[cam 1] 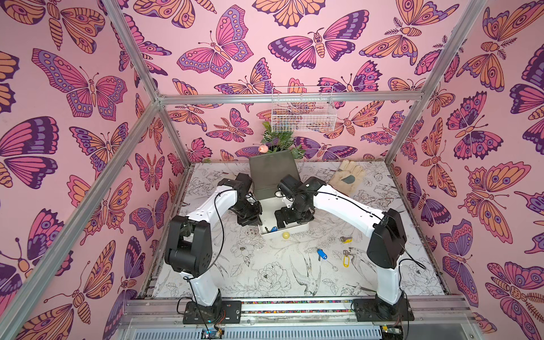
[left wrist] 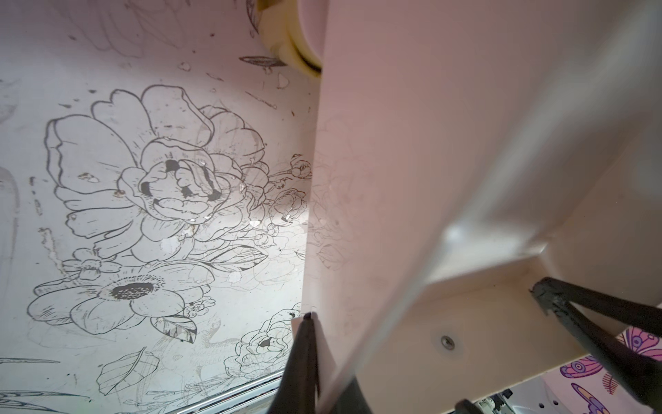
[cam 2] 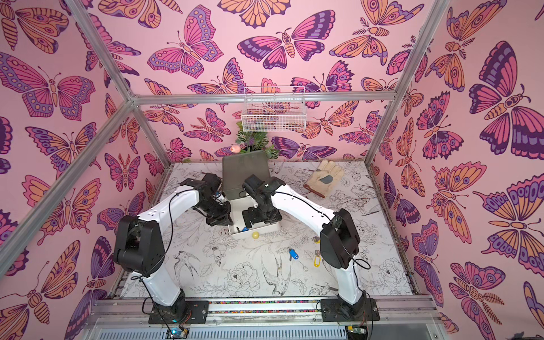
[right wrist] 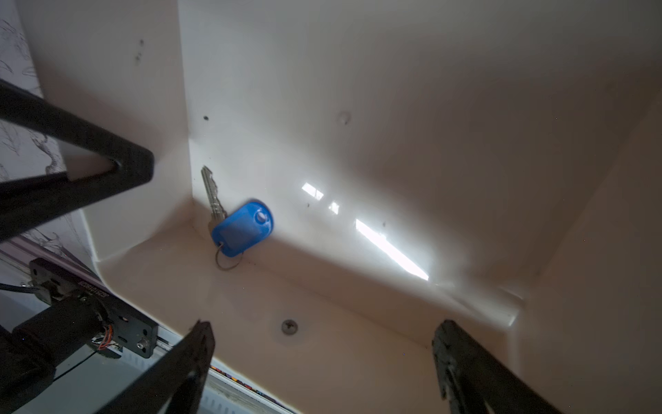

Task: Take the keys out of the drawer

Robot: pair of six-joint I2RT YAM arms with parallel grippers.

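A white drawer (cam 1: 300,226) sits before a dark grey box (cam 1: 273,170) at the middle of the table. In it, near a front corner, lies a key with a blue tag (right wrist: 241,227) on a ring. My right gripper hangs over the drawer's inside, open and empty, with the key beyond its fingers. My left gripper (cam 1: 255,220) is at the drawer's left wall, shut; in the left wrist view the wall partly hides its fingertips.
A yellow round knob sits on the drawer's front. Blue-tagged (cam 1: 322,254) and yellow-tagged keys (cam 1: 346,259) lie at front right. A glove (cam 1: 346,179) lies at back right.
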